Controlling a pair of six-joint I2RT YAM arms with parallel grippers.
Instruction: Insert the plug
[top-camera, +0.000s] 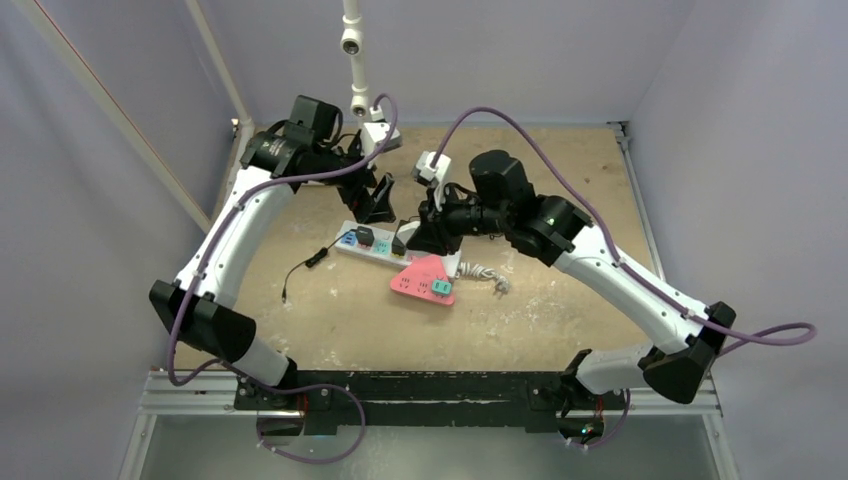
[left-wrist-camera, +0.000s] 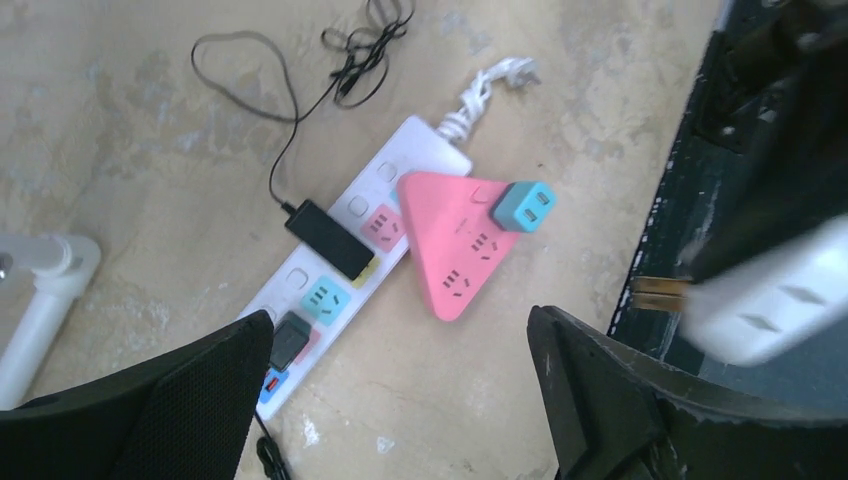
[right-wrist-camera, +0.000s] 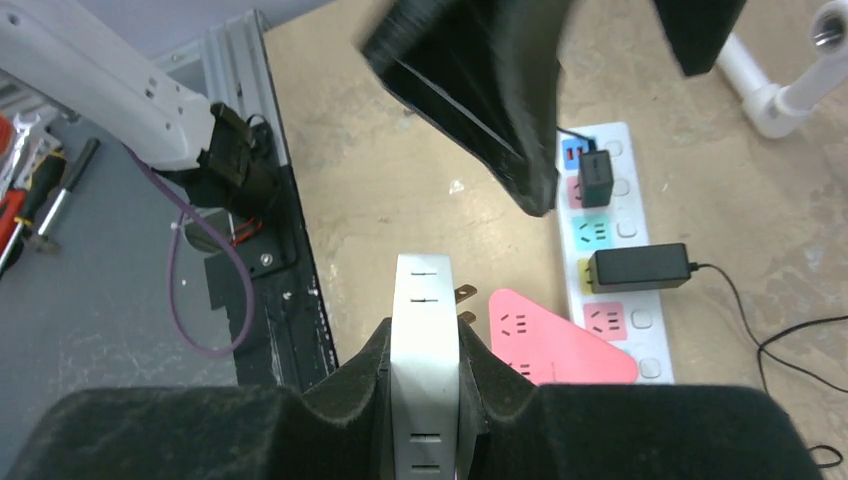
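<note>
A white plug adapter (right-wrist-camera: 424, 340) with metal prongs is held by my right gripper, shut on it above the power strips. In the left wrist view it shows blurred at the right edge. My left gripper is open and empty, raised just left of the right one in the top view. Below lie a white power strip (left-wrist-camera: 415, 140) with black adapters (left-wrist-camera: 330, 238) plugged in and a pink triangular strip (left-wrist-camera: 450, 250) with a teal cube (left-wrist-camera: 525, 206) on one corner.
Black cables (left-wrist-camera: 360, 60) and a coiled white cord (left-wrist-camera: 470, 105) lie by the strips. A white pipe post (left-wrist-camera: 40, 310) stands at the back. The table's front part (top-camera: 450, 340) is clear.
</note>
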